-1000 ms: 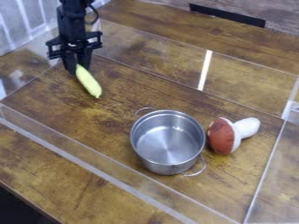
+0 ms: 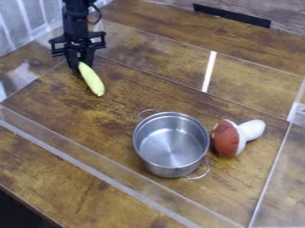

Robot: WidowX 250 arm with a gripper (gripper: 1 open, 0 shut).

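My gripper (image 2: 78,60) is at the upper left, on a black arm reaching in from the back. It is shut on a pale yellow, elongated object (image 2: 91,80), which angles down toward the table (image 2: 89,160). Whether the object's lower end touches the wood is unclear. The fingertips are small and dark in this view.
A steel pot (image 2: 170,144) with two handles sits at the lower middle. Right of it lies a red and white mushroom-like object (image 2: 227,138). Transparent panels edge the left and right. The middle and back of the wooden surface are clear.
My gripper and the yellow object have shifted slightly up. The pot and the mushroom-like object are unchanged.
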